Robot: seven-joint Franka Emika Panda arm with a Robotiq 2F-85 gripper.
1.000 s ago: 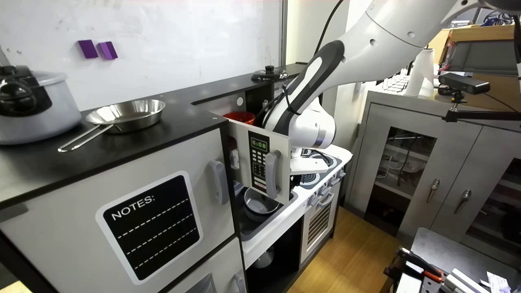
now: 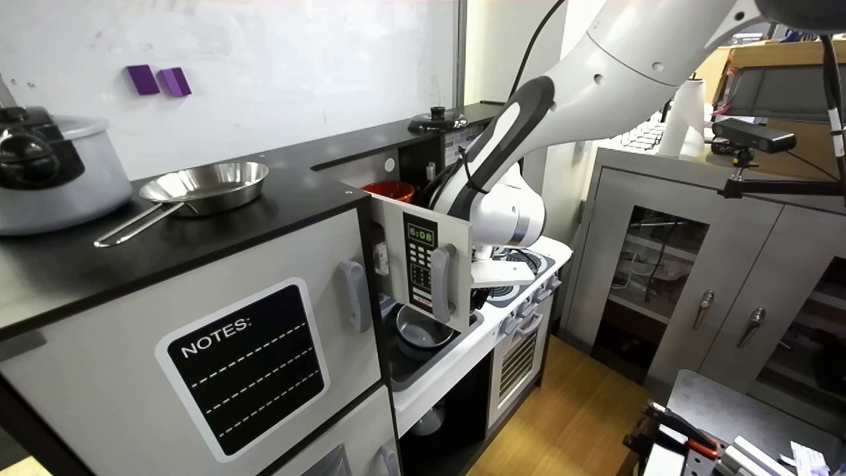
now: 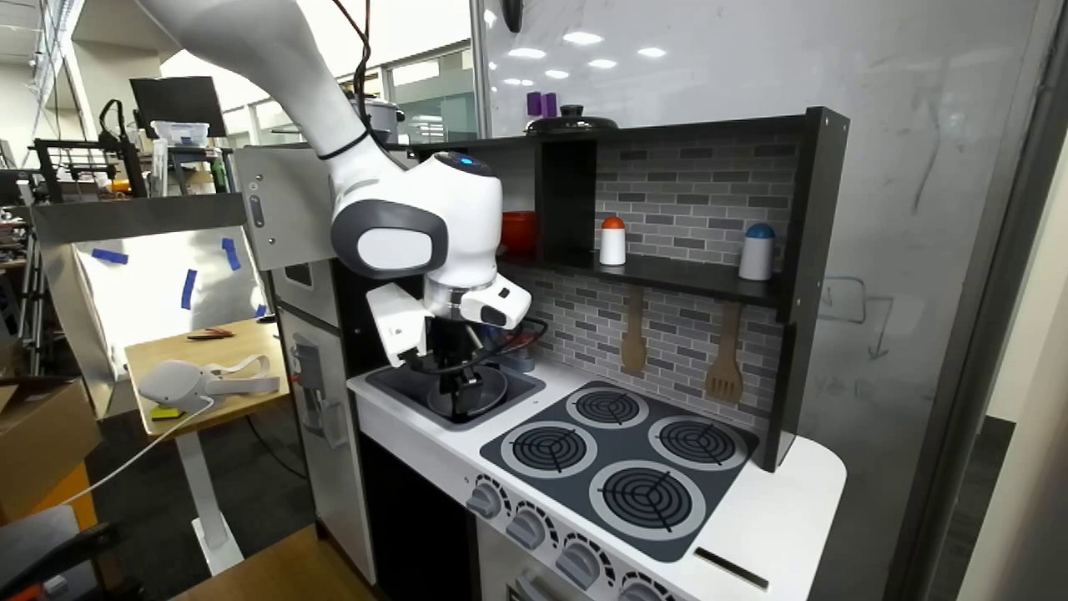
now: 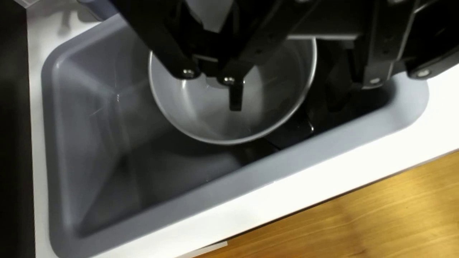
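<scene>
A grey pot [image 4: 202, 111] with a thin metal rim and a dark inside stands in the grey sink [image 4: 99, 142]; the same pot [image 2: 424, 326] shows below the open microwave door. My gripper is over the right part of the pot, its fingers apart. One fingertip [image 4: 235, 99] shows against the pot's inside; the other, dark and hard to make out, is beyond the rim on the right. Nothing is visibly clasped between them. In the second exterior view, my gripper [image 3: 465, 391] points down into the sink; whether it touches the pot cannot be told.
The microwave door [image 2: 424, 258] stands open close to my arm. A stove top [image 3: 621, 466] lies beside the sink, free of pots. Salt and pepper shakers [image 3: 612, 240] sit on the shelf, and a steel pan [image 2: 210, 186] rests on the counter.
My arm has shifted very slightly, its wrist a touch lower than a second ago. The pot and the microwave door look unmoved.
</scene>
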